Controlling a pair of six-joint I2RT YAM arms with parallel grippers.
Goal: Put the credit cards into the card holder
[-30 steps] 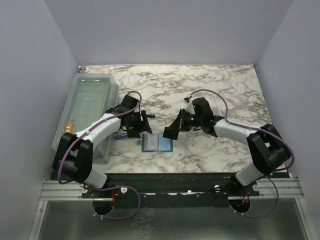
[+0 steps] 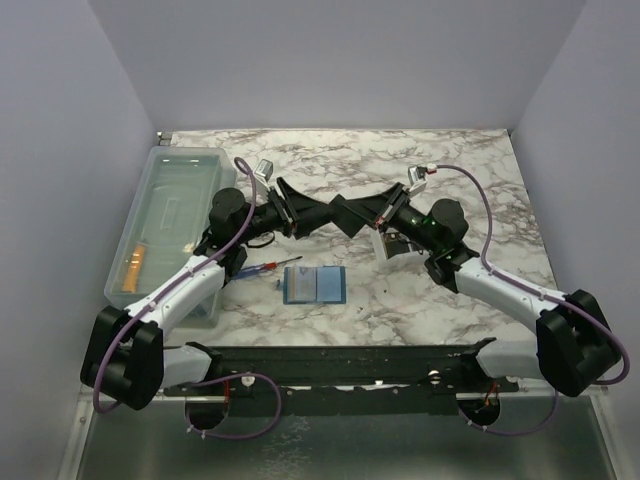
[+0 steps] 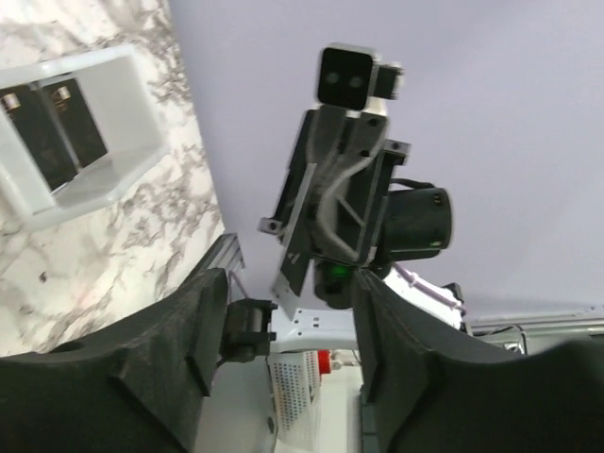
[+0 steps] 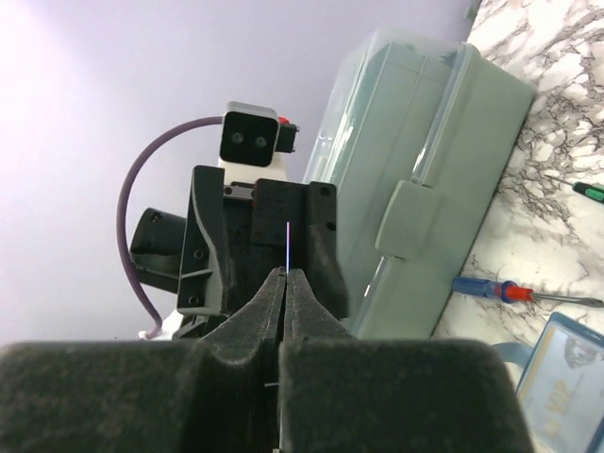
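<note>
In the top view a dark card (image 2: 347,215) is pinched in my shut right gripper (image 2: 369,210); in the right wrist view it shows only edge-on, as a thin upright line. My left gripper (image 2: 305,210) faces it, its fingers apart, near the card's left side; whether they touch it is unclear. The white card holder (image 3: 123,142), with dark slots or cards inside, stands behind the right arm. A blue open case (image 2: 315,284) lies at the front centre.
A large translucent box (image 2: 165,225) takes up the table's left side. A screwdriver (image 4: 491,288) and a small green tool (image 4: 590,192) lie beside it. The back and right of the marble table are clear.
Both arms have risen and moved away from the table's front and the blue case. The right gripper carries the dark card up, and the left gripper has come up toward it.
</note>
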